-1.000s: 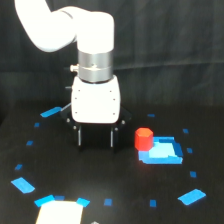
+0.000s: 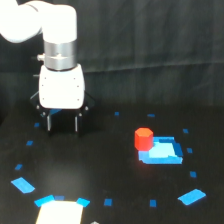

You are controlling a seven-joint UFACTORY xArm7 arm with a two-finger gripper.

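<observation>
A red block (image 2: 144, 139), roughly hexagonal in outline, appears at the left rear corner of a small blue tray (image 2: 175, 158) with a white inside. Whether it rests in the tray or on its rim, I cannot tell. To the left and farther back, well away from both, is my white gripper (image 2: 63, 123). Its two dark fingers point down and stand apart, with nothing visible between them.
A cream-coloured object (image 2: 60, 213) is cut off by the bottom edge at left. Blue tape strips (image 2: 192, 197) and small blue marks are scattered over the dark table. The middle of the table is clear.
My gripper has moved left and appears higher in the view, farther from the red block and tray. Its fingers remain apart. The red block and tray have not moved.
</observation>
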